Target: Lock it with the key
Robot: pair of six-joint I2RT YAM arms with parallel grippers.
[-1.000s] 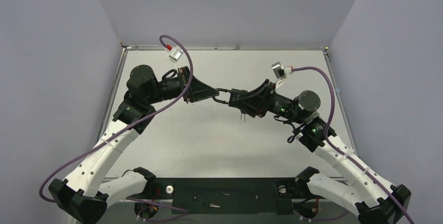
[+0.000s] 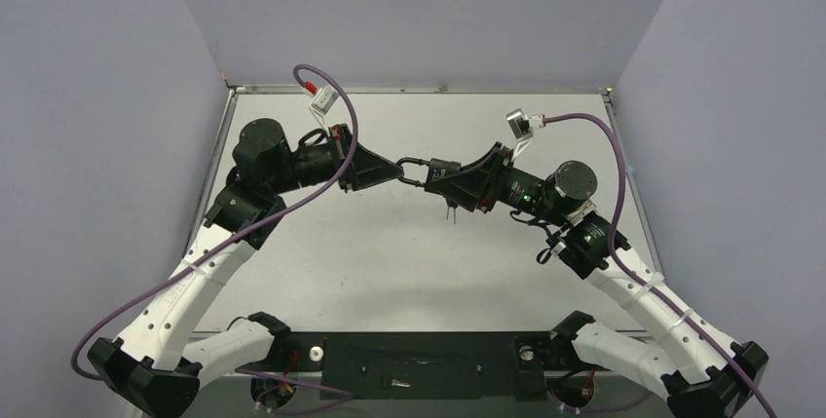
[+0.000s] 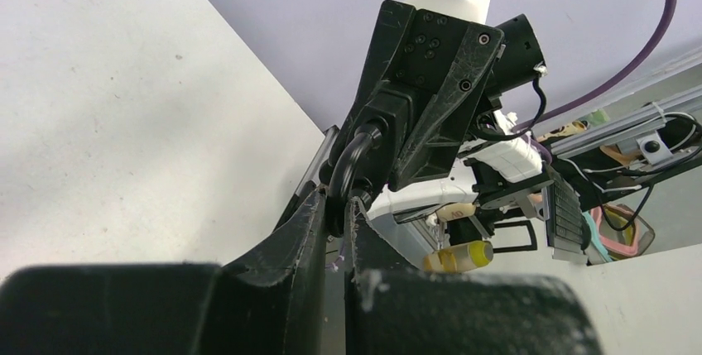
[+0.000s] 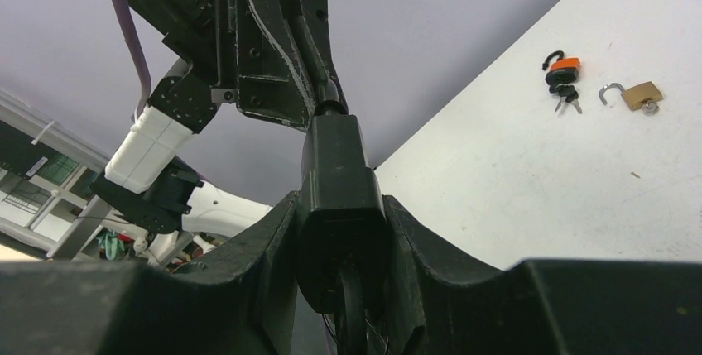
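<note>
Between the two arms a black padlock (image 2: 443, 171) is held up in the air, its dark shackle (image 2: 410, 161) pointing left. My left gripper (image 2: 400, 172) is shut on the shackle's curve; in the left wrist view the bent bar (image 3: 351, 163) runs from those fingertips to the lock body (image 3: 391, 115). From the other side, my right gripper (image 2: 435, 183) is shut on the body, whose dark block (image 4: 341, 156) fills the space between the fingers in the right wrist view. Thin keys (image 2: 450, 211) hang below it. Whether the shackle is fully seated, I cannot tell.
In the right wrist view, an orange-and-black padlock (image 4: 564, 70) with keys and a brass padlock (image 4: 641, 96) with its shackle open lie on the white table (image 4: 513, 181). The tabletop below the held lock looks clear in the top view.
Both grippers and the padlock have shifted only slightly, a few pixels up and left since about a second ago. Both holds stay the same, and the hanging keys have swung a little.
</note>
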